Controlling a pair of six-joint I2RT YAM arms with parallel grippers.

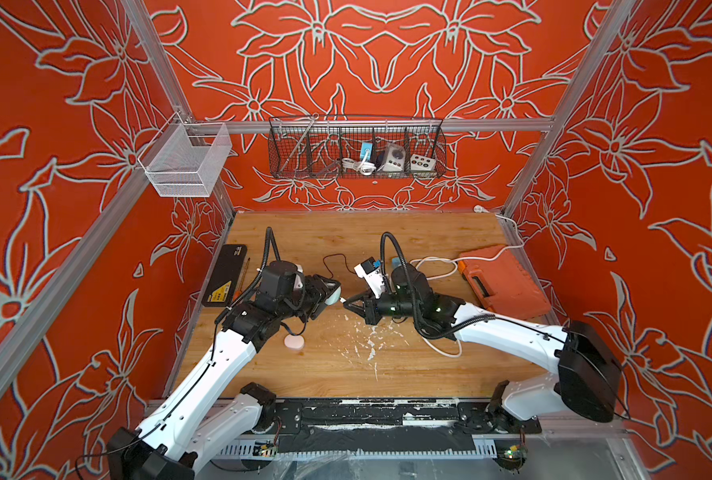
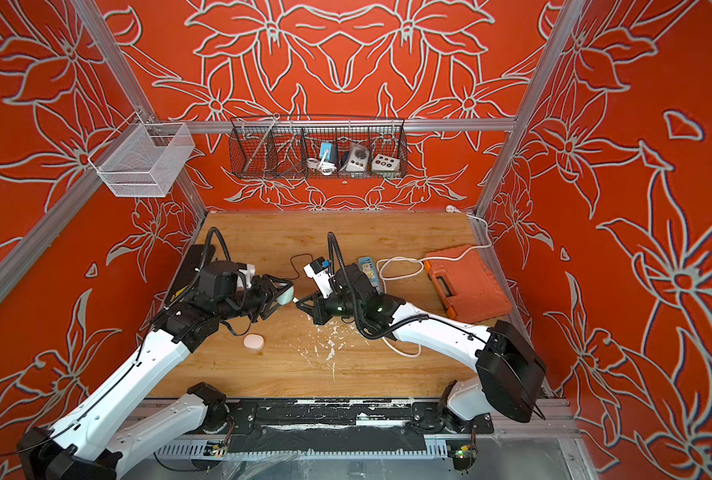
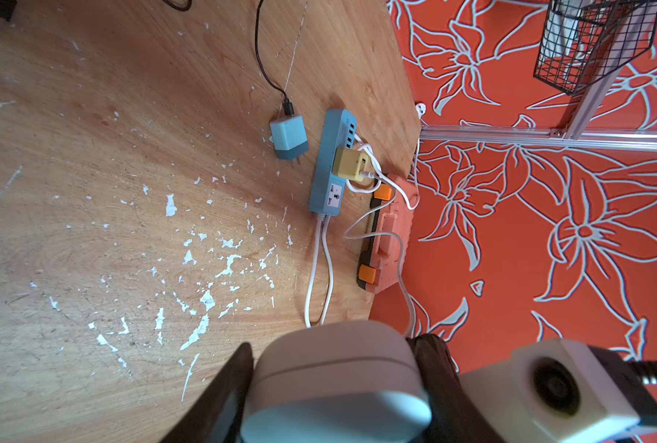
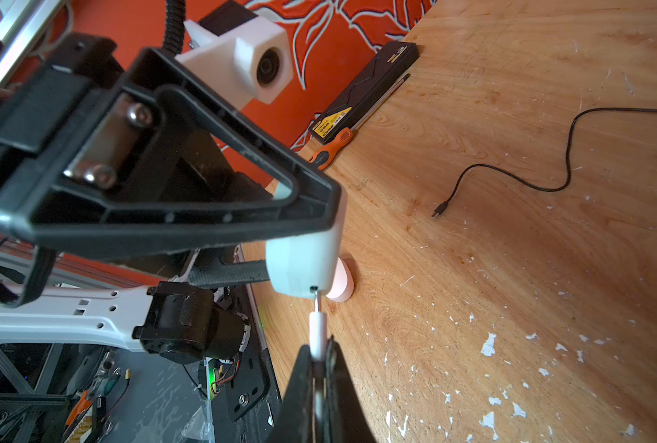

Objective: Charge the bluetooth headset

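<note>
My left gripper (image 1: 327, 294) is shut on the white headset case (image 3: 335, 376), held above the middle of the table. My right gripper (image 2: 303, 305) faces it from the right, shut on a thin white cable plug (image 4: 317, 332). The plug's metal tip sits at the small port in the case's end; whether it is inserted I cannot tell. A pale blue charger (image 3: 288, 135) with a black cable lies on the table beside a blue power strip (image 3: 322, 173), which carries a yellow adapter (image 3: 349, 161).
An orange toolbox (image 1: 503, 284) is at the right. A black case (image 4: 363, 90) and screwdriver (image 4: 329, 151) lie at the left. A pink round object (image 1: 294, 342) rests nearer the front. A wire basket (image 1: 324, 148) hangs on the back wall.
</note>
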